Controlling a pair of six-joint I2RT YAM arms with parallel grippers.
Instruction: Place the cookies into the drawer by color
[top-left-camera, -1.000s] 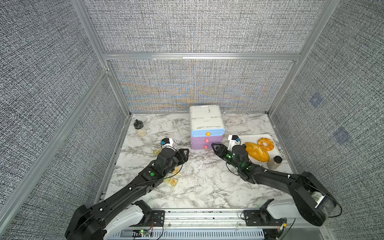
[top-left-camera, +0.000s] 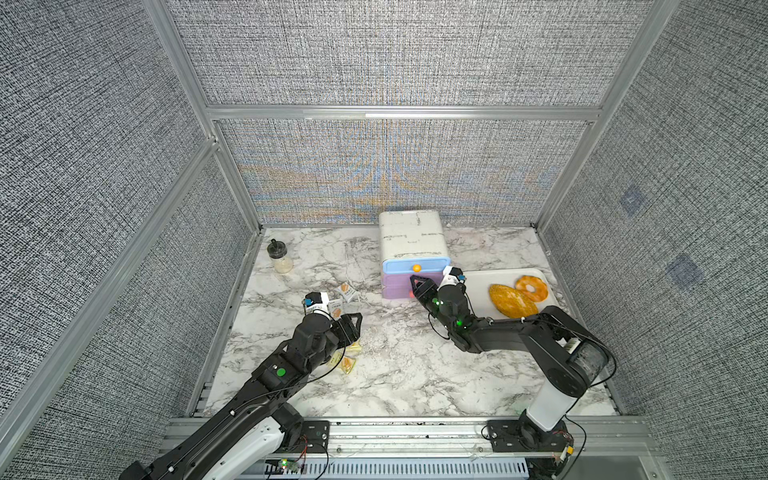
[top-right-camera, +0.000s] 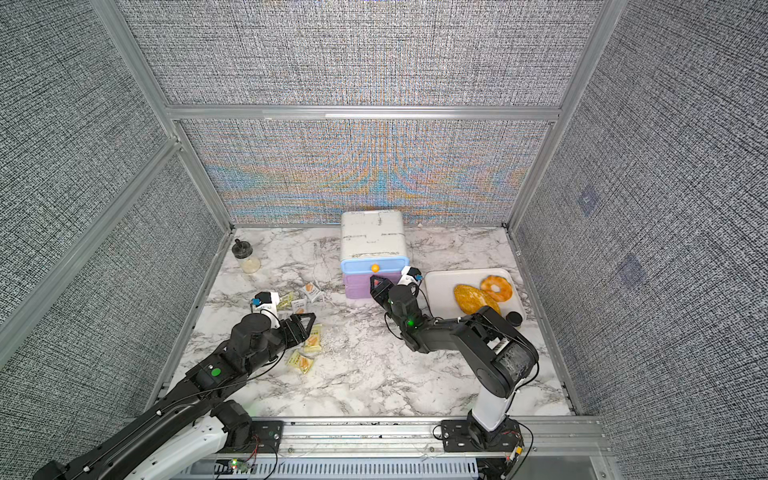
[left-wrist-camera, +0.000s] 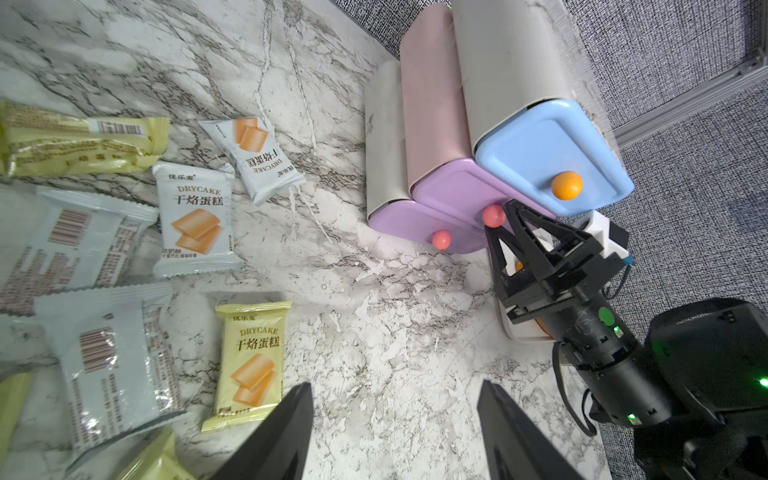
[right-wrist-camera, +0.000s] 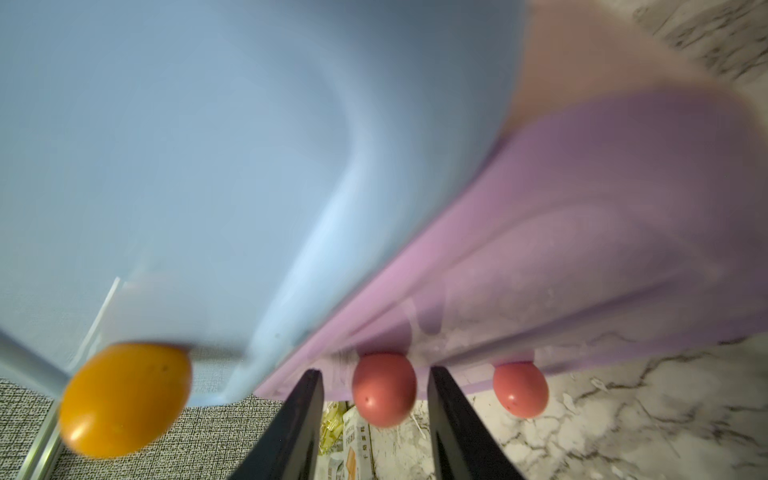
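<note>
A small drawer box (top-left-camera: 409, 232) has a blue top drawer (left-wrist-camera: 544, 136) with an orange knob and two purple drawers (left-wrist-camera: 412, 224) below with red knobs, all shut. My right gripper (top-left-camera: 417, 283) is at the middle drawer, fingers either side of its red knob (right-wrist-camera: 384, 385), part open. My left gripper is open above the table's left side, empty. Cream-yellow cookie packets (left-wrist-camera: 249, 360) and white ones (left-wrist-camera: 196, 216) lie left of the box in the left wrist view.
A white tray (top-right-camera: 444, 284) with bread and a doughnut sits right of the box, a dark-lidded jar (top-right-camera: 513, 318) by it. Another jar (top-left-camera: 279, 257) stands at the back left. The front middle is clear.
My right gripper has moved left and up onto the middle drawer's knob. The left arm has shifted left and slightly down over the packets.
</note>
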